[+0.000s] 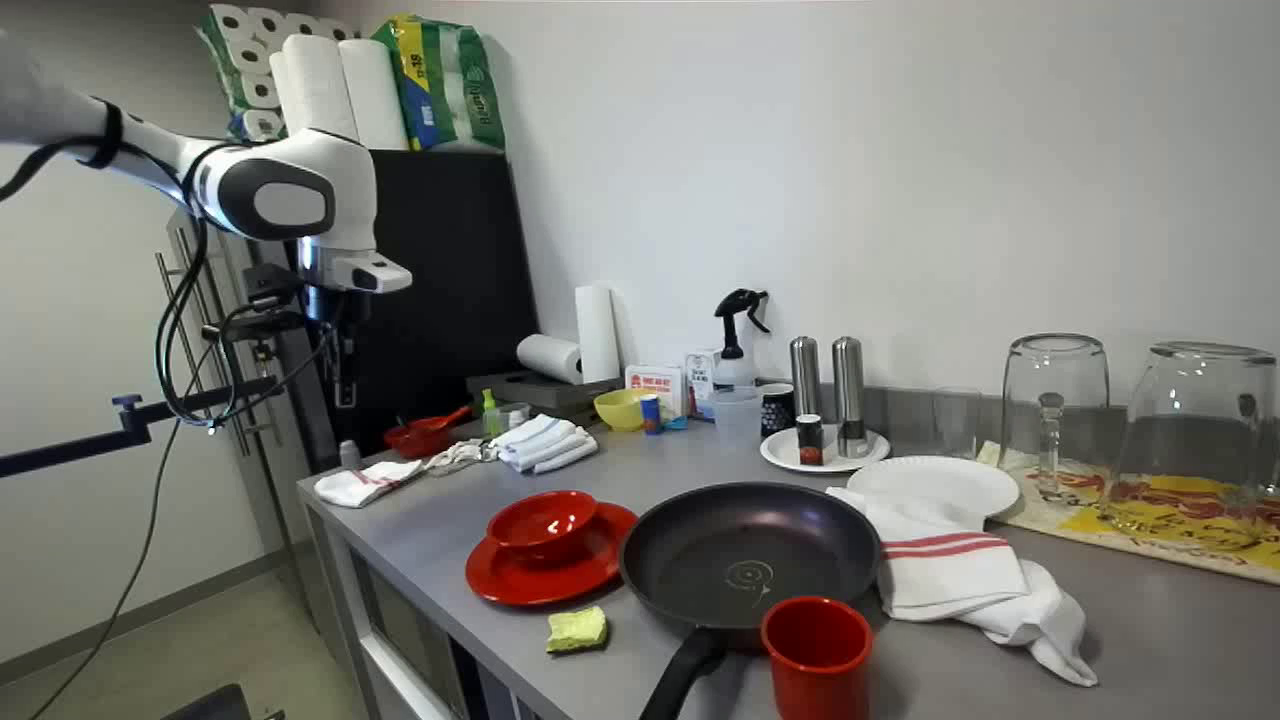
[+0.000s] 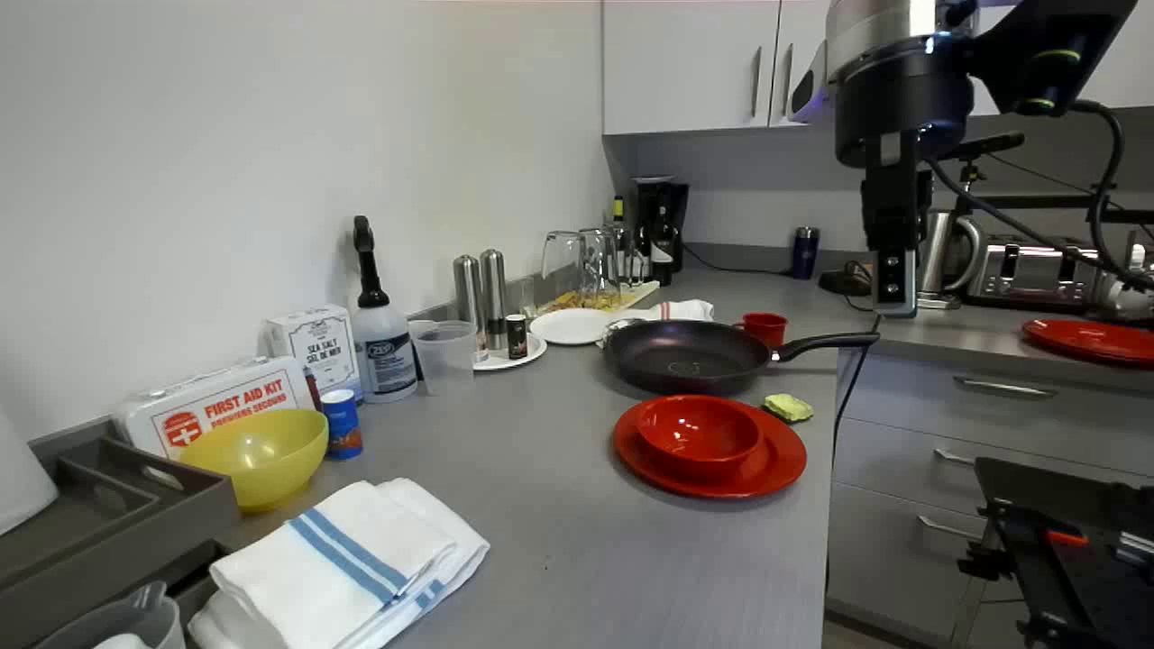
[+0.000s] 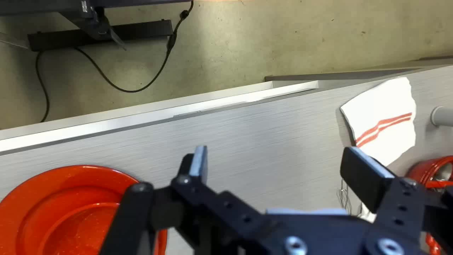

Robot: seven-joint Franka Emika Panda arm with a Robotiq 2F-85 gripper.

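My gripper is open above the counter, its fingers wide apart with only bare grey surface showing between them. In exterior view 1 the gripper (image 1: 345, 382) hangs at the left, high over the counter's front edge. A red bowl (image 2: 698, 431) rests on a red plate (image 2: 781, 460). From the wrist, that red plate (image 3: 70, 180) appears at lower left, partly behind one finger. A black frying pan (image 1: 750, 546), a red cup (image 1: 819, 666) and a yellow sponge (image 1: 577, 630) lie near the plate. White towels with blue stripes (image 2: 346, 562) are folded at the counter's other end.
A red-striped white towel (image 3: 384, 121) lies at the counter's end, near a red pot (image 1: 420, 436). Along the wall stand a yellow bowl (image 2: 260, 460), a spray bottle (image 2: 384, 351) and glass pitchers (image 1: 1056, 408). Mid-counter is clear.
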